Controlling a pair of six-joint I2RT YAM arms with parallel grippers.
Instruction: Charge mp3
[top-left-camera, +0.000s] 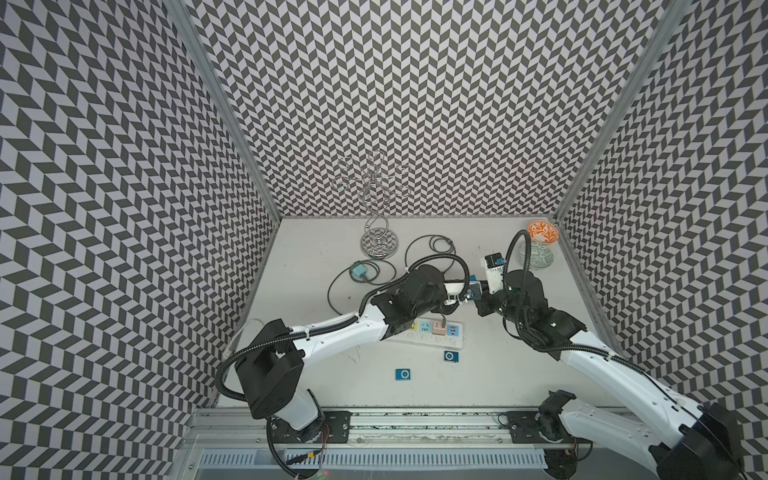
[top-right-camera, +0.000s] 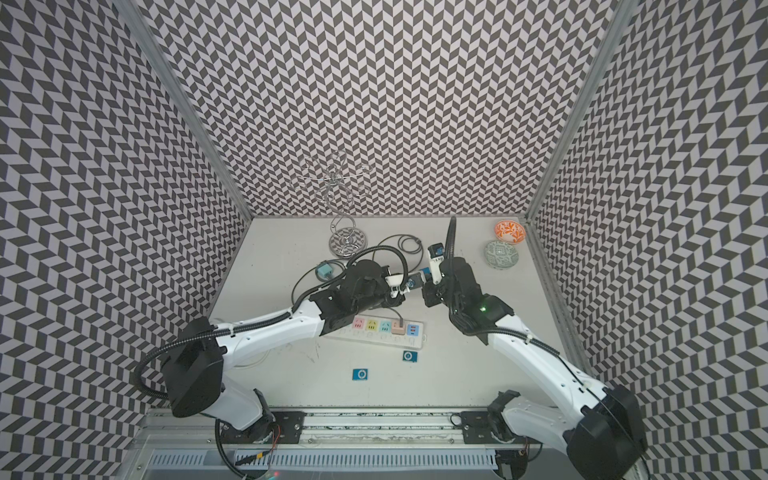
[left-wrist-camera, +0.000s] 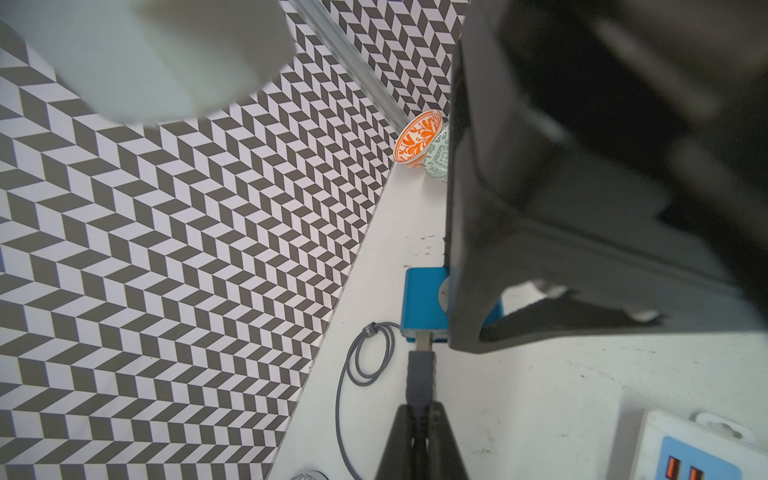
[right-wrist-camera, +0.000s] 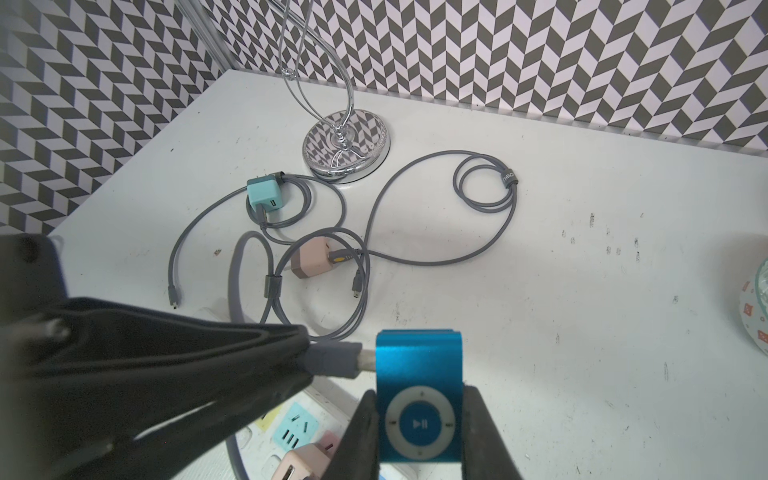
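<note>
Above the table my right gripper is shut on a small blue mp3 player (right-wrist-camera: 419, 352), its round white button ring facing that wrist camera. My left gripper is shut on the dark end of a charging cable (left-wrist-camera: 421, 376). The cable's pale connector tip meets the player's lower edge in the left wrist view; how deep it sits I cannot tell. Two more blue players lie flat on the table, one by the power strip (top-left-camera: 451, 357) and another nearer the front (top-left-camera: 402, 374). A pink charger (top-right-camera: 398, 326) is seated in the power strip (top-right-camera: 376, 334).
Behind the arms lie a teal charger (right-wrist-camera: 265, 193) and a loose pink charger (right-wrist-camera: 312, 257) with coiled cables. A chrome-based stand (right-wrist-camera: 347, 148) is at the back. Orange (top-left-camera: 542, 232) and green bowls (top-left-camera: 537, 255) sit back right. The table's right front is clear.
</note>
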